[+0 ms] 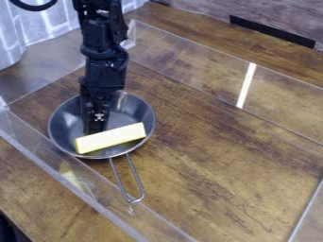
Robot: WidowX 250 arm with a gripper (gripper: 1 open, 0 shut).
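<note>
A dark round pan (pixel 135 115) with a long wire handle sits on the wooden table at the left of the camera view. A yellow box (pixel 110 138) lies across the front part of the pan, showing a plain long side. The black gripper (pixel 98 113) reaches down into the back left of the pan, behind the box, with its fingers open; their tips are dark against the pan and hard to make out.
The wooden table (pixel 228 161) is clear to the right. Clear plastic walls or panels run along the left and lower left, close to the pan, and at the right edge.
</note>
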